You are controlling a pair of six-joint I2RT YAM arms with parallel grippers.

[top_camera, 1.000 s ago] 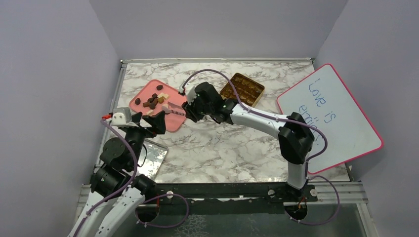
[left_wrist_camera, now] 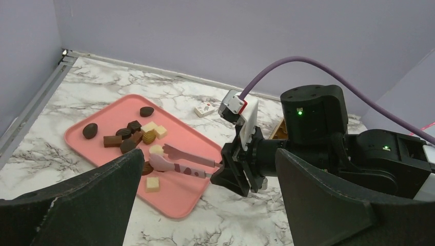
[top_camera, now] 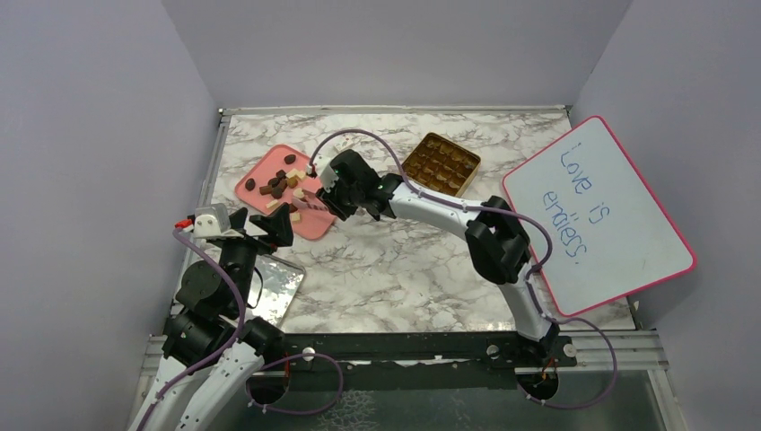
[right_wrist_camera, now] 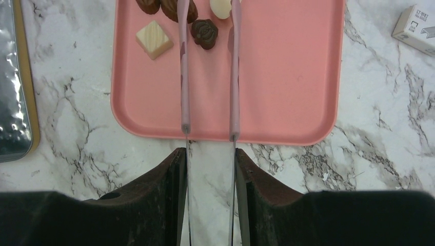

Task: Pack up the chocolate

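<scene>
A pink tray (top_camera: 260, 173) at the back left carries several brown, dark and cream chocolates. My right gripper (top_camera: 334, 203) is shut on tongs with pink arms (left_wrist_camera: 191, 157), held low at the tray's near right side. In the right wrist view the two pink arms (right_wrist_camera: 235, 87) stand apart, with a dark chocolate (right_wrist_camera: 205, 34) lying in the gap as seen from above. Their tips run past the upper edge there, and no chocolate is clearly gripped. A cream square (right_wrist_camera: 154, 40) sits left of the tongs. My left gripper (top_camera: 267, 232) is open and empty, in front of the tray.
An empty-looking gold box insert with compartments (top_camera: 441, 165) lies at the back, right of the tray. A shiny silver lid or tray (top_camera: 280, 285) is partly under the left arm. A whiteboard (top_camera: 601, 215) takes up the right side. The middle marble surface is free.
My right arm has moved left, carrying the tongs further over the tray. The left gripper shifted slightly left early on and has since stayed still.
</scene>
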